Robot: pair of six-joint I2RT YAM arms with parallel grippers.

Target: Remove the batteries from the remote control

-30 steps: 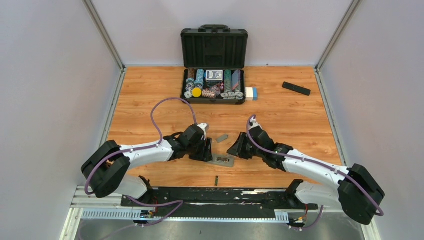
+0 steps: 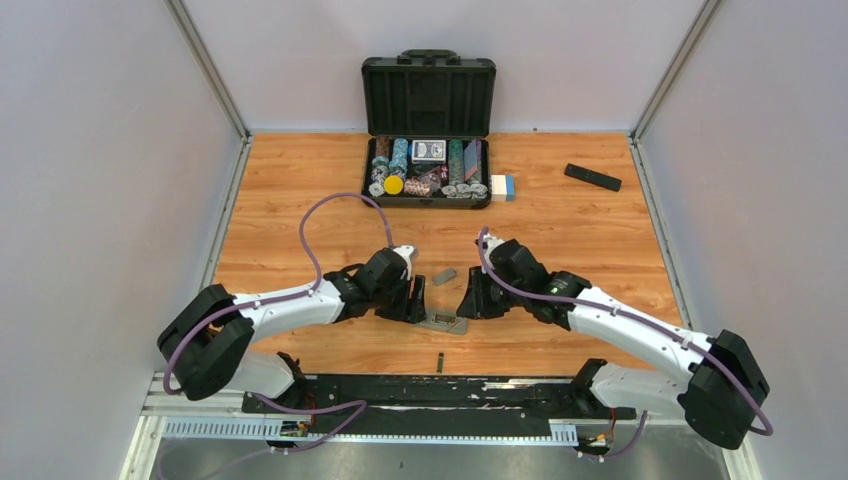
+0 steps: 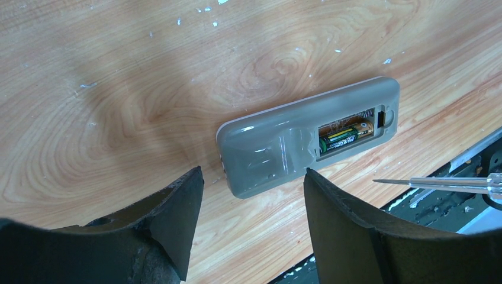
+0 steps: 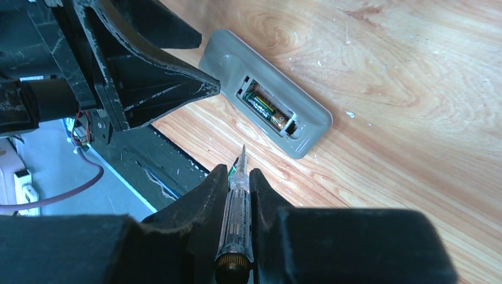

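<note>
Face down on the table lies the grey remote [image 3: 266, 155], its battery bay uncovered. One green battery [image 3: 346, 137] sits in the bay beside an empty slot with a bare spring. A second battery [image 2: 440, 362] lies loose on the wood near the table's front edge. My left gripper is open over the remote's closed end, nothing held between its fingers. Shut on a clear-handled screwdriver [image 4: 239, 195], my right gripper holds it with the metal tip pointing toward the remote, apart from the bay.
A small grey cover [image 2: 444, 276] lies behind the remote. Further back stand an open black case [image 2: 428, 200] of poker chips and a white-and-blue box [image 2: 503, 188]. A black remote [image 2: 593, 177] lies at the back right. Both sides of the table are clear.
The loose battery has shifted slightly to the right. My right gripper has tilted a little. The left arm has barely moved.
</note>
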